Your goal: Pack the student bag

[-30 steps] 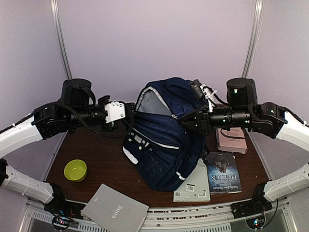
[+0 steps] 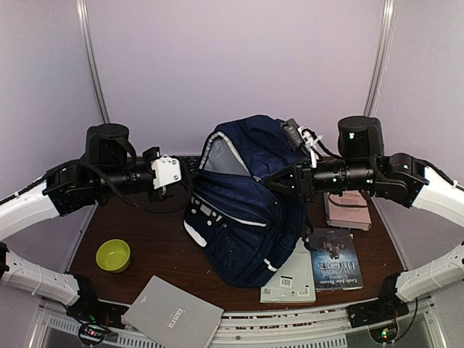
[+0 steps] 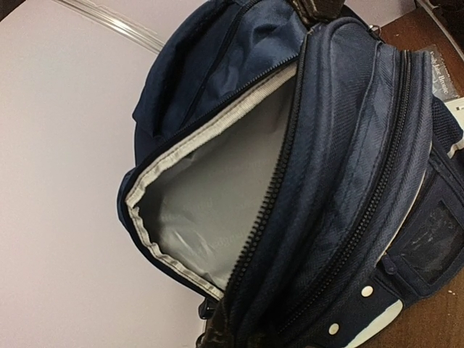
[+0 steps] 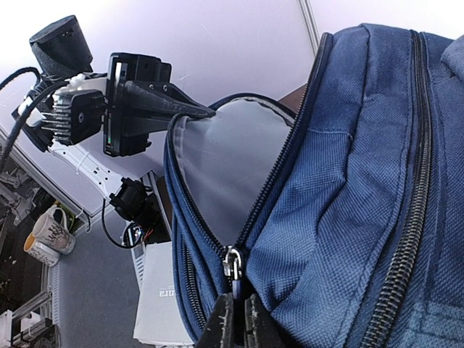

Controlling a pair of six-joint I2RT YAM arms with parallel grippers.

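The navy school bag [image 2: 243,210] stands tilted mid-table, its main compartment unzipped. Its grey lining [image 3: 217,192] shows through the gap, and I see nothing packed in the visible part. My left gripper [image 2: 191,174] is shut on the bag's opening edge at the left corner; in the right wrist view its fingers [image 4: 174,109] reach that rim. At the other end of the opening, my right gripper [image 2: 272,181] is shut at the metal zipper pull [image 4: 233,262], whose tab runs down between the fingertips.
A grey book [image 2: 174,312] lies at the front edge, left of the bag. Right of it are a pale book [image 2: 290,279], a dark blue book [image 2: 336,259] and a pink book [image 2: 348,212]. A green bowl [image 2: 113,256] sits on the left.
The left gripper has drawn a little leftward with the bag's edge. My right gripper shifted slightly left; the books and bowl have stayed put.
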